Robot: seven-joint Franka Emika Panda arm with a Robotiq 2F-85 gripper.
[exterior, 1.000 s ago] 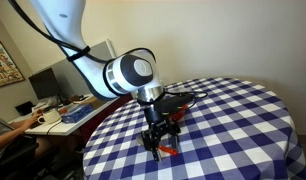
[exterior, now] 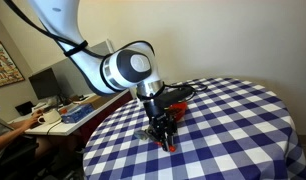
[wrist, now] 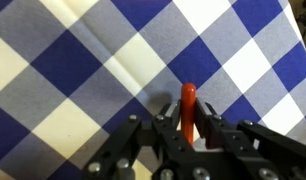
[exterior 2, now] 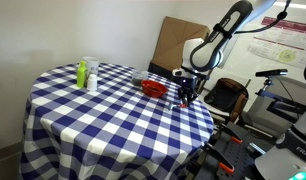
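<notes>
A slim orange-red object (wrist: 188,108) stands between the fingers of my gripper, which is shut on it. In the wrist view it points away from the gripper over the blue-and-white checked cloth. Exterior view 1 shows only a small red end (exterior: 172,149) of it at the fingertips, low over the table; whether it touches the cloth I cannot tell. In exterior view 2 my gripper (exterior 2: 182,103) is small, close to the table's right side.
A red bowl (exterior 2: 153,90) sits on the table beyond the gripper. Farther off stand a green bottle (exterior 2: 81,74), a white bottle (exterior 2: 92,83) and a clear container (exterior 2: 140,76). Much of the checked tablecloth (exterior 2: 118,125) is bare.
The red object lay more sideways and fully visible at the fingertips a second ago; now only a small end shows. My arm has risen slightly.
</notes>
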